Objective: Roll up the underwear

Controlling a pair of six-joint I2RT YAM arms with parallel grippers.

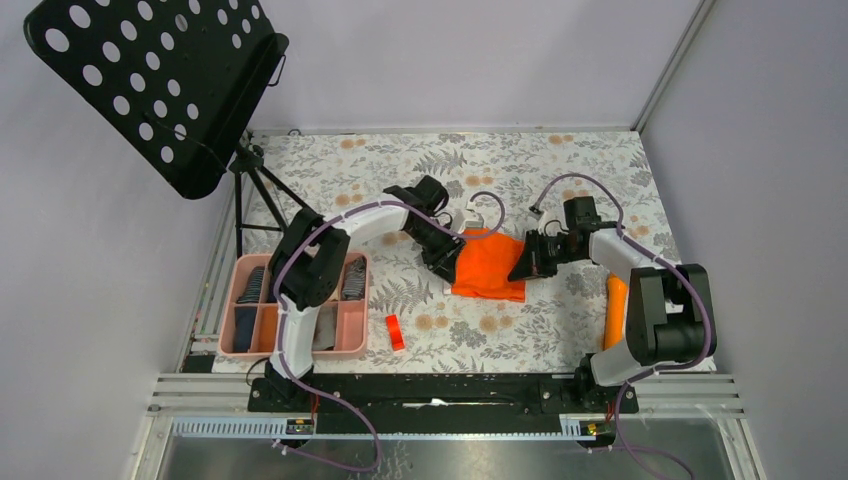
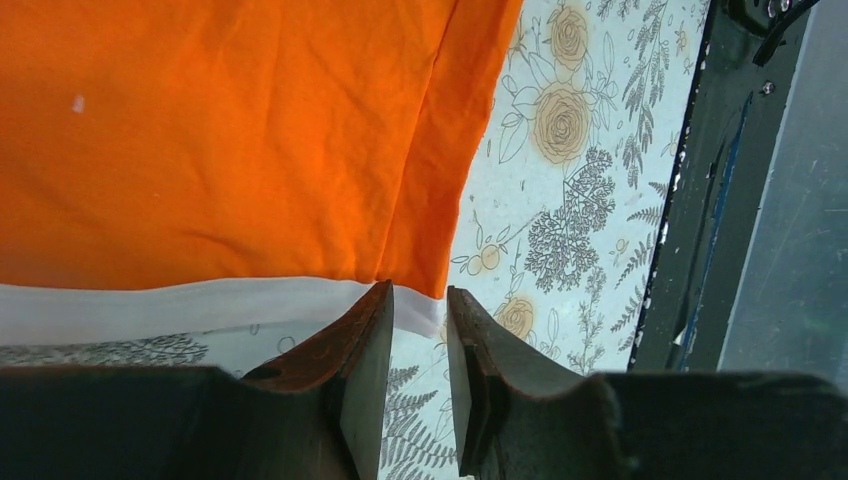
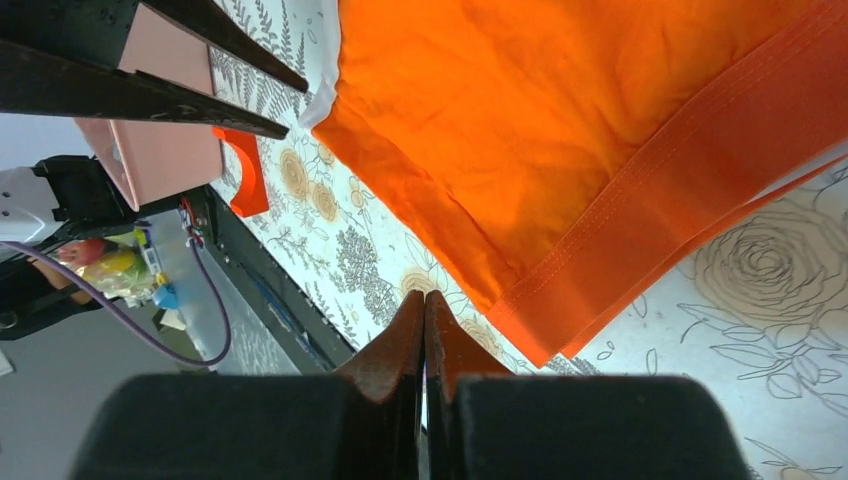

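The orange underwear lies flattened on the floral mat, a white strip along one edge and a wide stitched band along another. My left gripper is low at the white-strip edge, near a corner; its fingertips are close together, and whether cloth is between them is unclear. My right gripper is shut over the opposite side, by the band's front corner, with nothing visible between its fingers.
A pink divided box of folded items stands left. A small red piece lies to the right of it. An orange cylinder lies at the right. A black perforated stand rises back left. The mat's back is clear.
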